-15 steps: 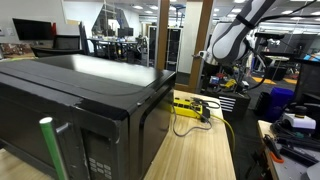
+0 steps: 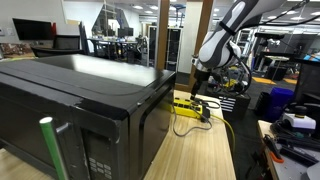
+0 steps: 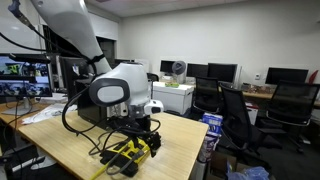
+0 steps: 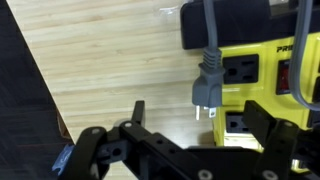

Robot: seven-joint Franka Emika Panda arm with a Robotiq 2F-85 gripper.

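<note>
In the wrist view my gripper stands open above the table, with nothing held between its fingers. Below and between the fingers lies a grey plug (image 4: 207, 88) with metal prongs, its cord running up out of the frame. Right beside it is a yellow and black power strip (image 4: 250, 98) with several sockets; the plug's prongs are outside them. From outside, the gripper (image 2: 193, 93) hangs over the yellow strip (image 2: 188, 109) at the table's far end. In the second exterior view the strip (image 3: 124, 160) lies under the arm, partly covered by cables.
A large black microwave-like box (image 2: 100, 115) fills the left of the table. A grey cord (image 2: 181, 133) loops over the bare wood (image 2: 200, 155) near the strip. A yellow cable (image 2: 230, 130) runs off the right edge. The table's front is clear.
The arm has moved left and down, bringing the gripper closer over the power strip. The strip and cords look unmoved.
</note>
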